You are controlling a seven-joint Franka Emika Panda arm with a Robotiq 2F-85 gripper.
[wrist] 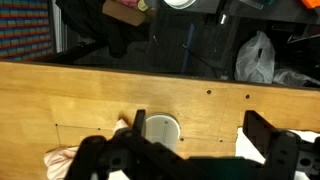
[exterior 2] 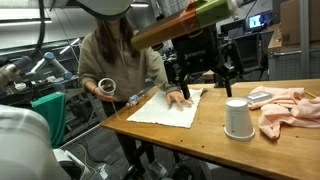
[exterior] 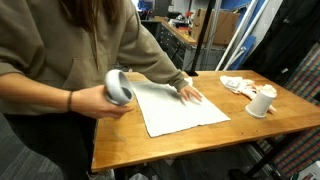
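A white cup (exterior: 262, 102) stands at the right part of the wooden table, seemingly upside down with its wider end below. In the second exterior view the same cup (exterior 2: 238, 118) is below and to the right of my gripper (exterior 2: 208, 88). The wrist view has my gripper open, its dark fingers wide apart at the bottom. The round white cup (wrist: 162, 128) shows near the left finger, and nothing is held. A white cloth (exterior: 180, 107) lies spread flat on the table.
A person stands at the table, one hand (exterior: 190, 93) on the cloth, the other holding a rounded white device (exterior: 118, 88). Crumpled pink cloth (exterior 2: 285, 110) lies beside the cup. Bare wood (exterior 2: 190, 140) separates cup and white cloth.
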